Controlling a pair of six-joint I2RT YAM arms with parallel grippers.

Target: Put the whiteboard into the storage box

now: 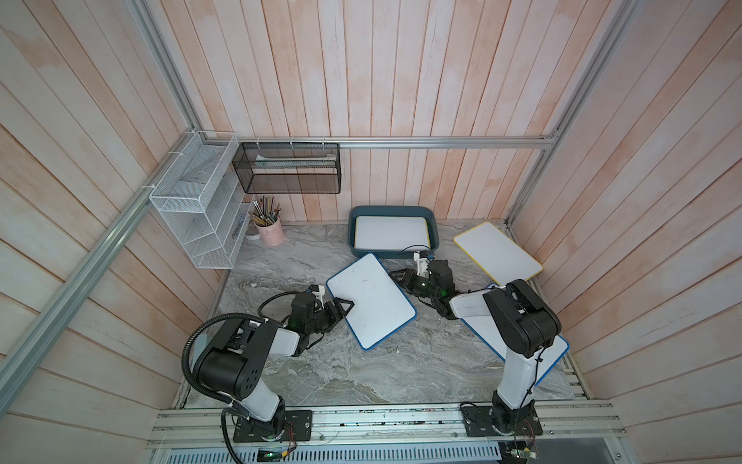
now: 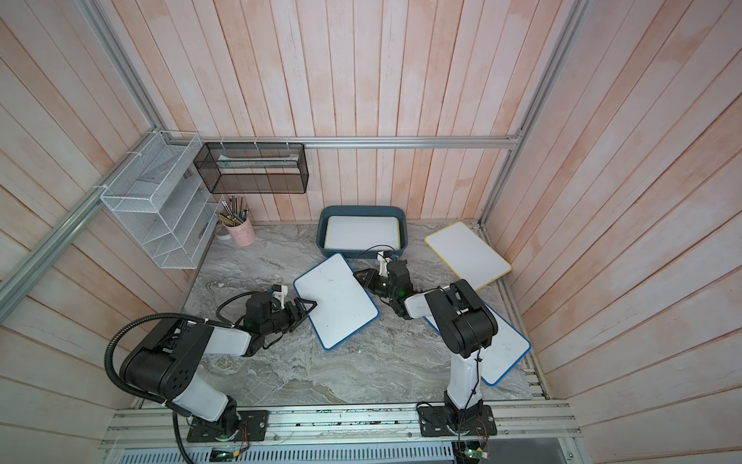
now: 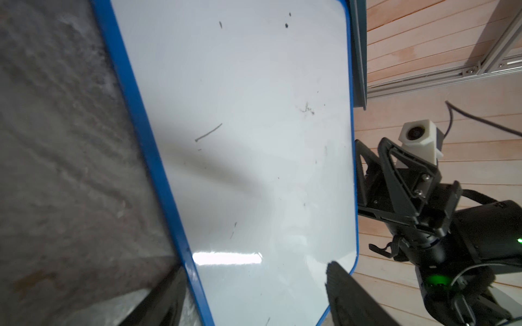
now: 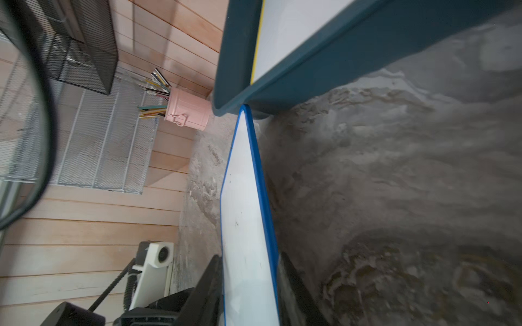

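A blue-rimmed whiteboard (image 1: 372, 301) spans the space between my two grippers, its far corner raised to the front rim of the teal storage box (image 1: 392, 253), which holds a yellow-rimmed board (image 1: 390, 232). My left gripper (image 1: 345, 307) is at the board's left edge; in the left wrist view its blurred fingers straddle the blue rim, apparently apart, and whether they grip is unclear. My right gripper (image 1: 395, 280) is at the right edge; in the right wrist view its fingers lie either side of the board, and whether they press on it cannot be told.
A yellow-rimmed board (image 1: 497, 251) and another blue-rimmed board lie at the right, the latter partly under my right arm. A pink pen cup (image 1: 270, 234) and white mesh shelves (image 1: 197, 224) stand at the left; a black wire basket (image 1: 287, 178) hangs behind.
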